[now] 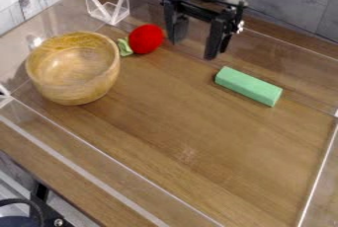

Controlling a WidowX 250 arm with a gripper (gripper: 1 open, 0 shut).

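Observation:
The black gripper (199,36) hangs over the back middle of the wooden surface, its two fingers pointing down and spread apart, with nothing visible between them. A red round object (146,37) with a small green piece beside it lies left of the gripper. A mint-green block (248,86) lies to the right, in front of the gripper. A large yellow bowl (75,73) sits at the left.
A clear plastic holder (109,8) stands at the back left. A rim runs along the back and right edges. The centre and front of the surface are clear.

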